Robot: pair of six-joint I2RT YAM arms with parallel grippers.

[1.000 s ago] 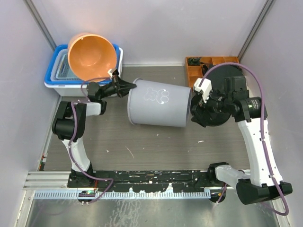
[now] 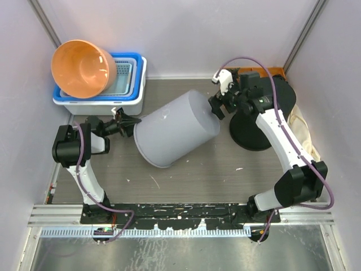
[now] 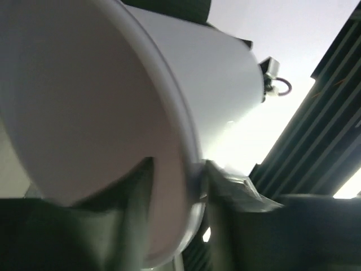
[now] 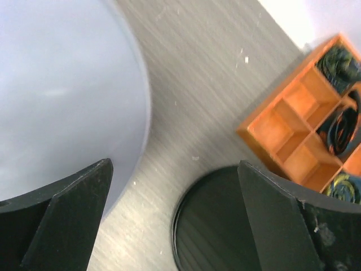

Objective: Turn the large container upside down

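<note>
The large grey container (image 2: 175, 127) lies on its side, aslant, with its rimmed mouth toward the left arm and its flat base facing the upper right. At the mouth's upper edge is my left gripper (image 2: 136, 121). Its fingers straddle the container's rim (image 3: 183, 127) in the left wrist view, one inside and one outside, with a gap left on the inner side. My right gripper stands open beside the base end. In the right wrist view, its left finger (image 4: 84, 209) overlaps the container's grey surface (image 4: 67, 107); contact cannot be told.
An orange bowl (image 2: 79, 68) leans in the blue and white trays (image 2: 138, 101) at back left. A black round object (image 2: 248, 135) and an orange divided box (image 4: 271, 132) sit at back right. The front floor is clear.
The container has shifted left and swung its base end upward in the top view. My left gripper moved left with the rim; my right moved toward the back. The orange bowl tipped left.
</note>
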